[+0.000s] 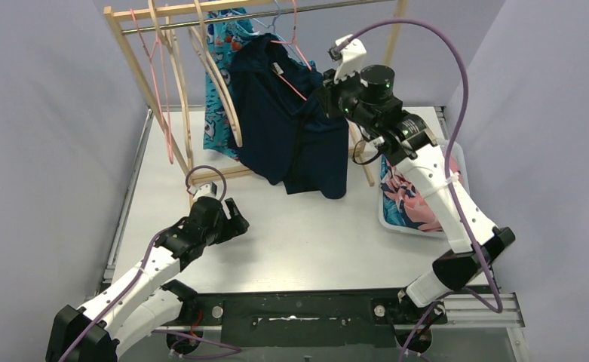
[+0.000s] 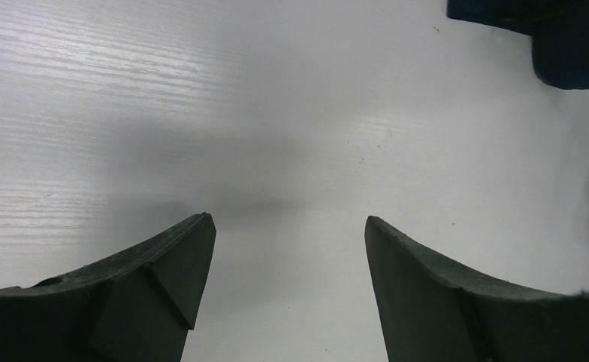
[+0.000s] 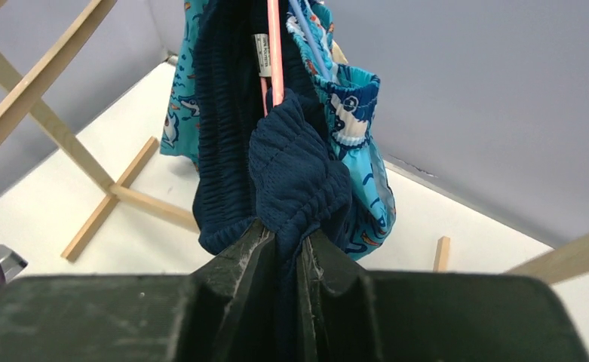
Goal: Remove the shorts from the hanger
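Dark navy shorts hang from a pink hanger on the rack's metal rail, the hanger's bar still inside the waistband. My right gripper is shut on the navy shorts at the waistband's right side, and the ribbed cloth bunches up between its fingers. In the right wrist view the end of the pink hanger runs down into that bunched cloth. Over the table at the left, my left gripper stands open and empty, well apart from the shorts.
Blue patterned shorts hang behind the navy ones on a blue hanger. Empty wooden and pink hangers hang at the rack's left. A white basket with folded clothes stands at the right. The table's front middle is clear.
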